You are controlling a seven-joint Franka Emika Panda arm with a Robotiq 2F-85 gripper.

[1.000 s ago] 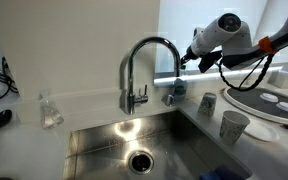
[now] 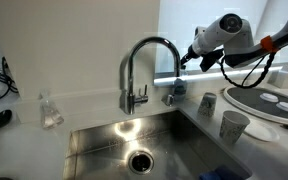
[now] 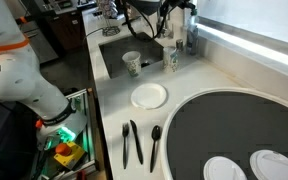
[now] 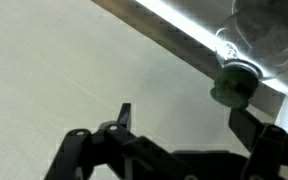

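My gripper stands open in the wrist view, its two dark fingers wide apart with nothing between them. Just ahead of the right finger is a clear, rounded object (image 4: 254, 45) with a dark green end (image 4: 235, 85); it lies outside the gap. In exterior view 1 the gripper (image 2: 187, 62) hangs in the air to the right of the faucet (image 2: 131, 75), above a small dark-and-clear item (image 2: 179, 87) behind the sink. Whether that is the same object as in the wrist view, I cannot tell.
A metal sink (image 2: 94, 150) lies left of the counter. Two cups (image 2: 207, 103) (image 2: 233, 126) stand along its right edge. A white plate (image 3: 148, 95), a fork (image 3: 125, 145), a knife (image 3: 137, 141), a spoon (image 3: 155, 145) and a large dark round surface (image 3: 219, 145) occupy the counter.
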